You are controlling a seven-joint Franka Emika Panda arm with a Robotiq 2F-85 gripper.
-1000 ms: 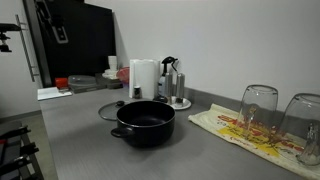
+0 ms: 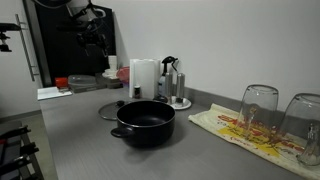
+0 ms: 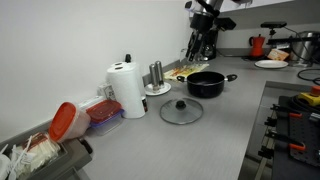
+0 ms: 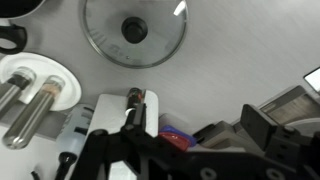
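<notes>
My gripper is open, with its two fingers well apart and nothing between them. In the first exterior view the gripper point(image 2: 103, 48) hangs high over the far left end of the table. A black two-handled pot point(image 2: 146, 124) stands uncovered on the grey table, and only part of its side and a handle point(image 4: 12, 40) show at the wrist view's top-left corner. Beside the pot lies a glass lid point(image 3: 181, 110) with a black knob. From the wrist, the lid point(image 4: 158, 42) appears beyond the fingers, not touched by them.
Metal shakers point(image 4: 36, 110) stand on a white plate near a paper towel roll point(image 3: 125, 89). Plastic containers point(image 3: 103, 114) line the wall. Upturned glasses point(image 2: 259, 108) rest on a patterned cloth point(image 2: 225, 124). The table's front is clear.
In the first exterior view, my arm and gripper have swung right from the left edge and come lower. The pot, lid and glasses have stayed in place.
</notes>
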